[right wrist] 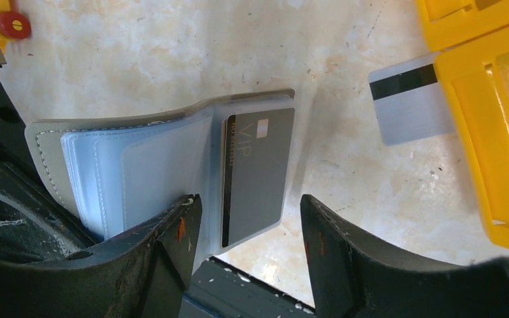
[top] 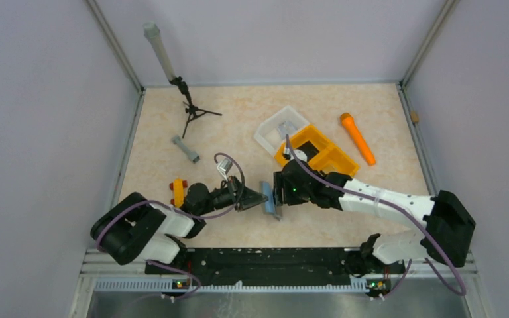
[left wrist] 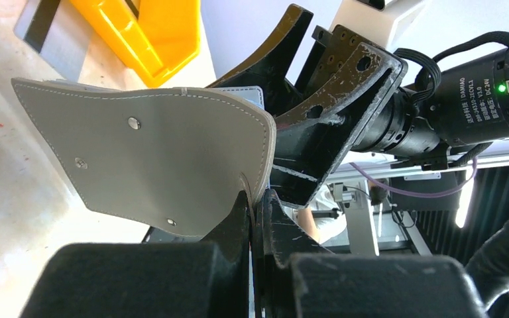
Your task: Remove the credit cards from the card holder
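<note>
My left gripper is shut on an edge of the grey card holder, which hangs above the table with its snaps showing. In the right wrist view the holder's light-blue sleeves are spread open. A dark grey "VIP" card lies in a sleeve on the right-hand side. My right gripper stands open around that side: one fingertip overlaps the sleeves, the other is apart from the card. From above, the holder sits between both grippers, with the right gripper against its right side.
A silver card with a black stripe lies on the table, partly hidden by the yellow bin. Inside that bin is a black card. A clear bin, an orange microphone and a tripod stand farther back.
</note>
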